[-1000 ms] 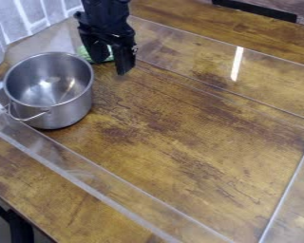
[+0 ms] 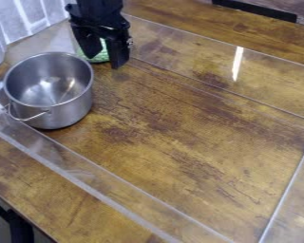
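Note:
The black gripper (image 2: pixel 102 47) hangs at the top left, above and behind the pot, over a green object (image 2: pixel 100 54) that it partly hides. Whether its fingers are open or shut on something is hard to tell. A steel pot (image 2: pixel 50 87) with a side handle stands at the left of the wooden table, upright, and looks empty.
The wooden table (image 2: pixel 193 133) is clear in the middle and right. Clear plastic edging runs along the left, back and right. A dark strip (image 2: pixel 262 11) lies at the back right.
The gripper has moved slightly up and to the left since a second ago. The pot has not moved.

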